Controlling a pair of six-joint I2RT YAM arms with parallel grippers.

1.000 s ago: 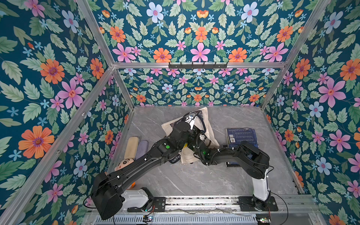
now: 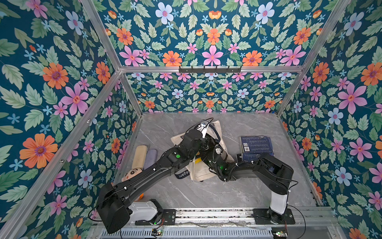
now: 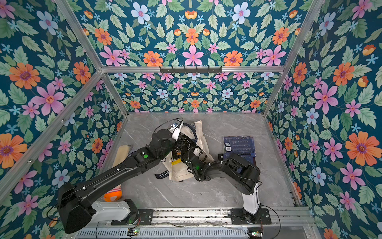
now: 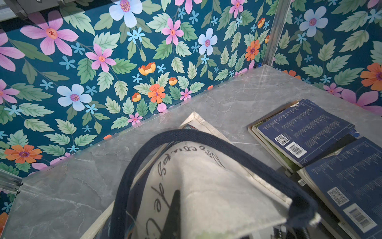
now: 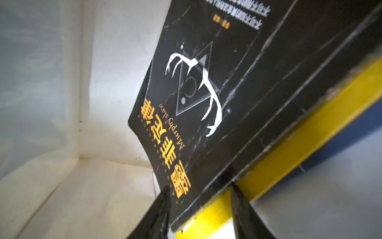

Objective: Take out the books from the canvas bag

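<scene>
The cream canvas bag (image 2: 179,139) with navy straps lies mid-table, mostly under both arms. My left gripper is at the bag's upper opening by the strap (image 4: 207,137); its fingers are mostly hidden by cloth in the left wrist view. Inside the bag, a black book (image 5: 238,79) with orange lettering rests over a yellow-edged one (image 5: 302,135). My right gripper is open at the black book's lower edge, its two fingers apart near the yellow edge.
Dark blue books (image 2: 255,145) lie on the table right of the bag. Rolled cloths (image 2: 139,157), a doll (image 2: 131,174) and an orange item sit at the left. The table's back right is clear.
The right arm has shifted a little toward the front and right, and the bag with it has moved slightly toward the front. The left arm is nearly still.
</scene>
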